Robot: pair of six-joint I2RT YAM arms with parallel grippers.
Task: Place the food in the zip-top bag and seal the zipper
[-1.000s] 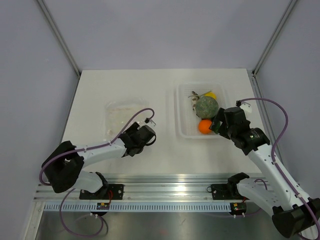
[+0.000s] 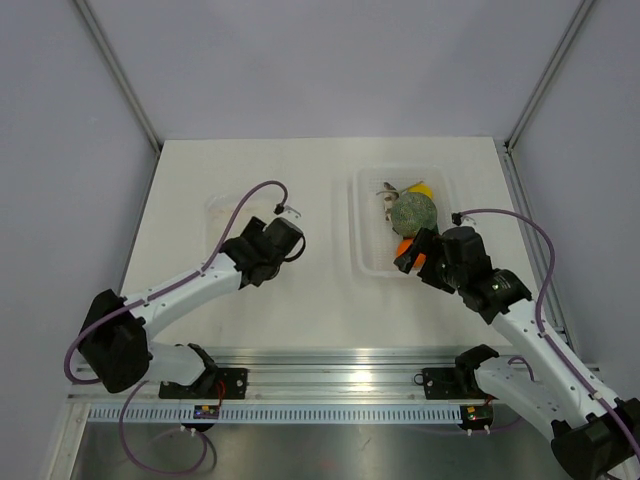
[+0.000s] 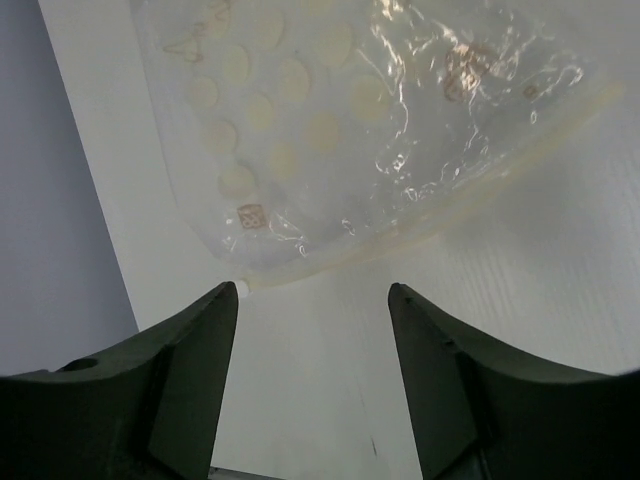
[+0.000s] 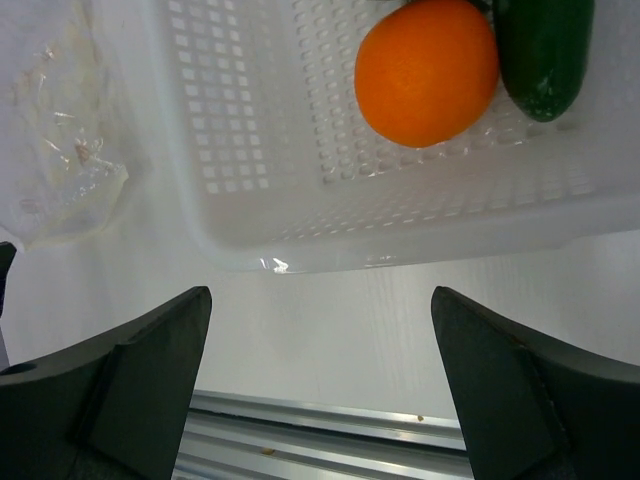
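A clear plastic zip top bag [image 3: 300, 130] lies flat at the left of the table, its front edge crossing the left wrist view; in the top view my left arm covers much of it. Over that bag hovers my left gripper [image 2: 256, 225], open and empty. Food sits in a white basket at the right: a round green item [image 2: 413, 214], an orange [image 4: 427, 72], a dark green vegetable [image 4: 543, 55] and something yellow [image 2: 423, 189]. My right gripper [image 2: 408, 255] is open above the basket's front, partly hiding the orange from above, with nothing between its fingers.
The white mesh basket [image 4: 232, 240] has raised walls, the front one close to my right gripper. A bare strip of table [image 2: 325, 260] lies between bag and basket. Metal rails [image 2: 330, 360] run along the table's front edge.
My left gripper has moved away from the front and shifted left over the bag. The right gripper has moved left and slightly down, now covering part of the orange. Food and basket stay put.
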